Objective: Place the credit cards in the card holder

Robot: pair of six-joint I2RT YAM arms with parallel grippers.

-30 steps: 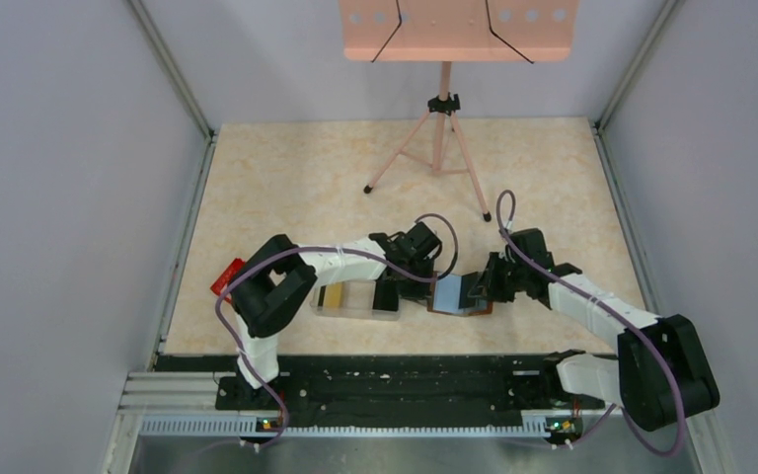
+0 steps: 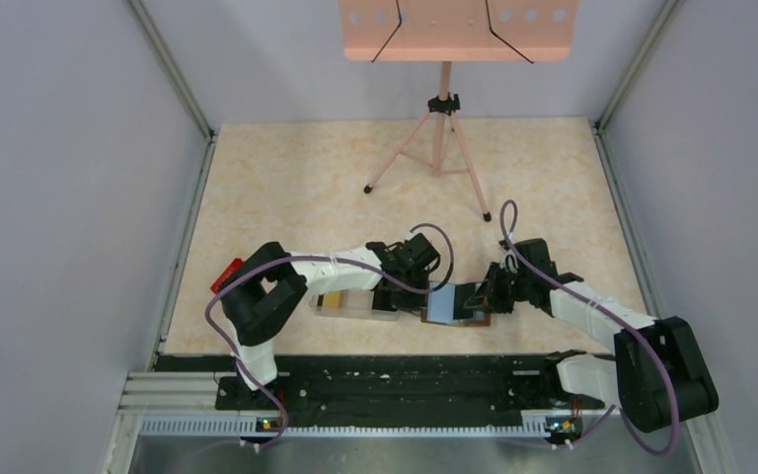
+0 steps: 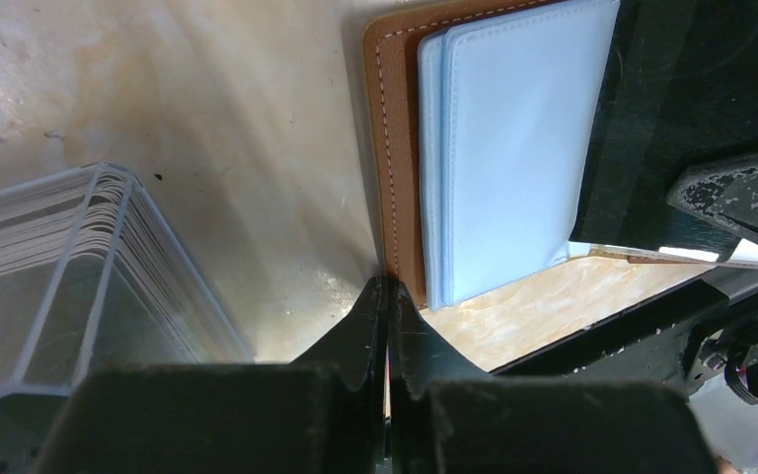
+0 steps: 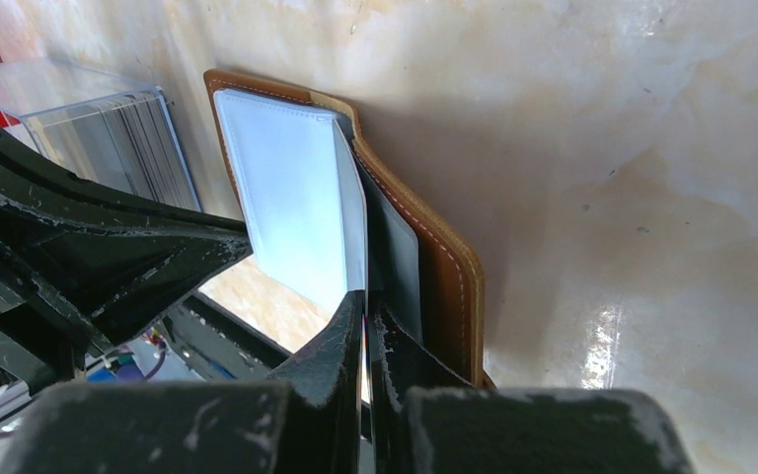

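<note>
The card holder lies open on the table, with a brown stitched cover and pale blue sleeves. Shut, my left gripper has its tips at the cover's lower left corner; whether the edge is pinched cannot be told. From the other side, my right gripper is shut on a thin sleeve page, which stands up from the holder into its fingertips. A clear box left of the holder contains a stack of cards. No card shows in either gripper.
At the far left lies a red object. A pink stand occupies the back of the table. The front edge is close below the holder. Free table stretches behind the holder and to its right.
The card holder has slid a little toward the table's front edge and slightly left. Both grippers have moved along with it. The clear box has stayed in place.
</note>
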